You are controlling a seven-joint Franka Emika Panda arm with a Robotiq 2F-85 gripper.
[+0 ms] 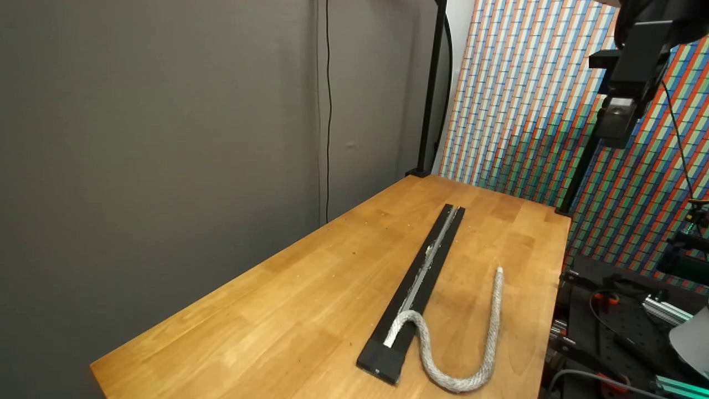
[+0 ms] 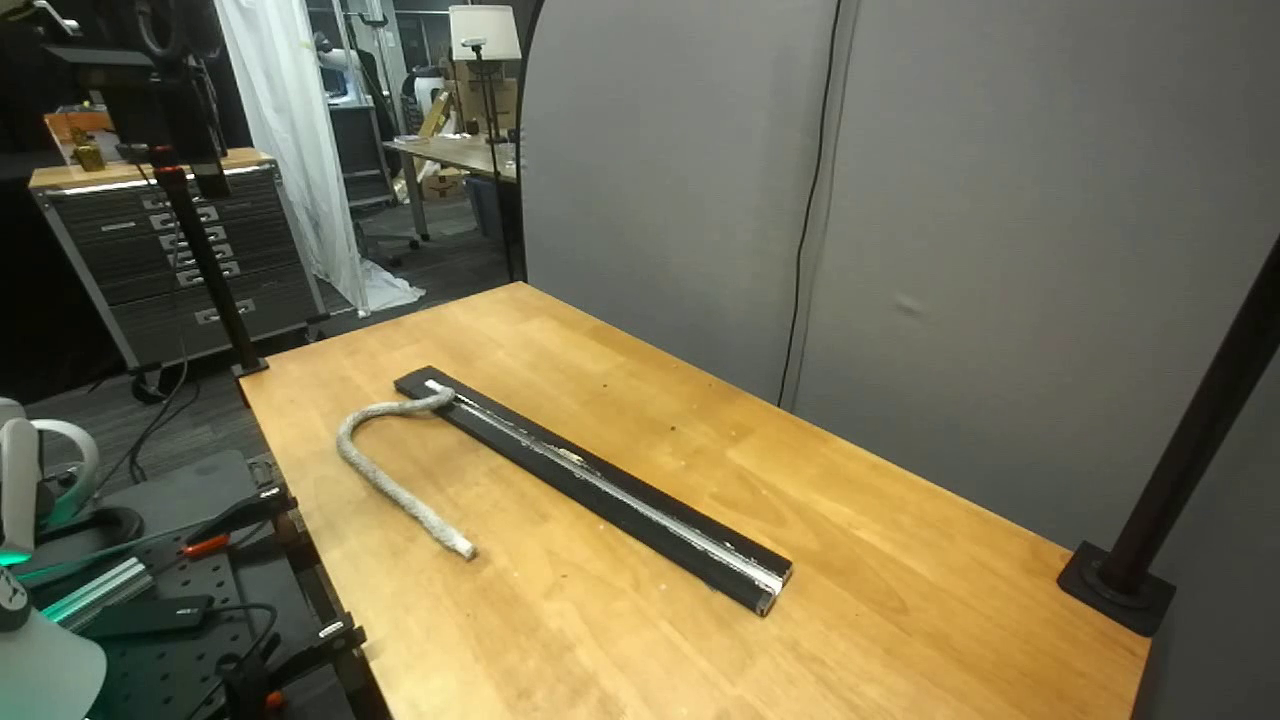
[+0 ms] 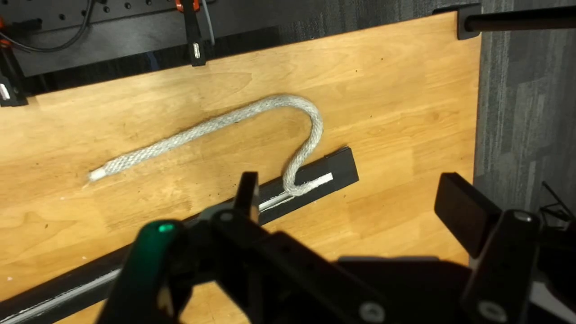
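A grey braided rope (image 3: 216, 125) lies curved on the wooden table. One white-tipped end rests along the end of a long black bar (image 2: 576, 468), in line with the pale groove down its middle. From there the rope bends back off the bar, and its other white tip (image 3: 98, 173) lies loose on the wood. Whether the first end sits down inside the groove or on top, I cannot tell. My gripper is high above the table with its fingers (image 3: 465, 213) wide apart and nothing between them. It touches neither rope nor bar.
Black posts (image 2: 1134, 576) stand at table corners. Clamps (image 3: 195, 51) grip the edge beside a dark pegboard platform (image 2: 180, 600). A grey wall panel (image 1: 199, 133) runs along one long side. Most of the wooden tabletop (image 1: 266, 306) is clear.
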